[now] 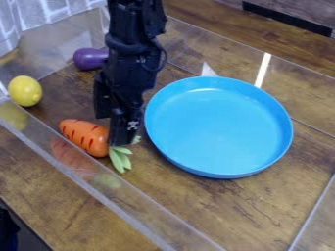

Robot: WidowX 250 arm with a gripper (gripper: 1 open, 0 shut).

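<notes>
An orange toy carrot [84, 134] with green leaves lies at the left front on the wooden surface, inside a clear-walled area. My black gripper [120, 127] reaches down from the top, open, low over the carrot's leafy right end. Its fingertips are dark and partly overlap the leaves in this view, so whether they touch cannot be told. A blue plate [217, 125] sits to the right, close beside the gripper.
A yellow lemon [25, 90] lies at the far left and a purple eggplant [90, 58] at the back, behind the arm. Clear walls run along the front left and right. The wooden surface in front of the plate is free.
</notes>
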